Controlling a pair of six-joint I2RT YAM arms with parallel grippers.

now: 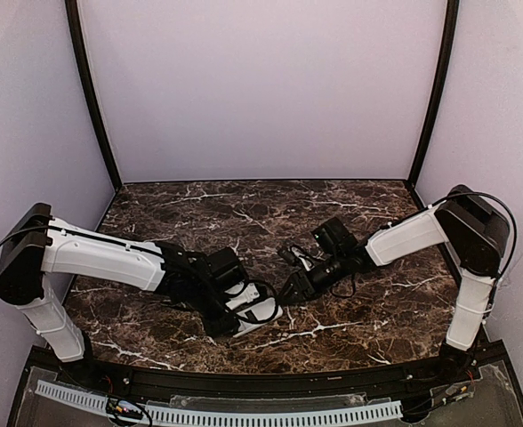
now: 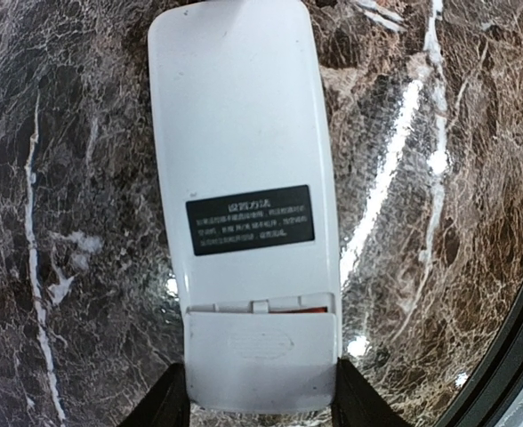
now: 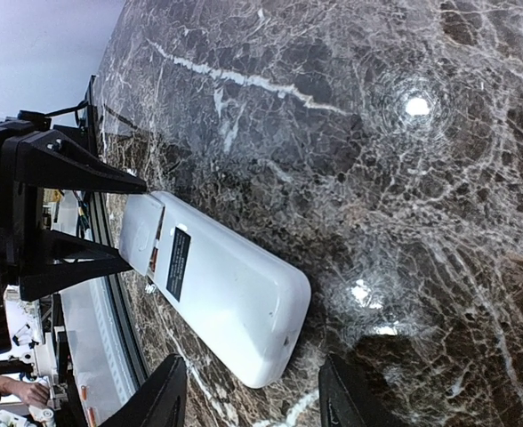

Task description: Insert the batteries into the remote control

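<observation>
The white remote control (image 2: 240,116) lies back side up on the dark marble table, a black label on it. My left gripper is shut on the battery cover (image 2: 260,356) at the remote's end. The cover sits slightly off its opening, where a slot with a bit of red (image 2: 299,310) shows. In the right wrist view the left fingers straddle that end. My right gripper is part open beside the remote's (image 3: 235,285) other end, with nothing visible between its fingers.
The marble table (image 1: 253,205) is clear behind both arms. The table's dark front edge (image 1: 270,380) runs close below the remote.
</observation>
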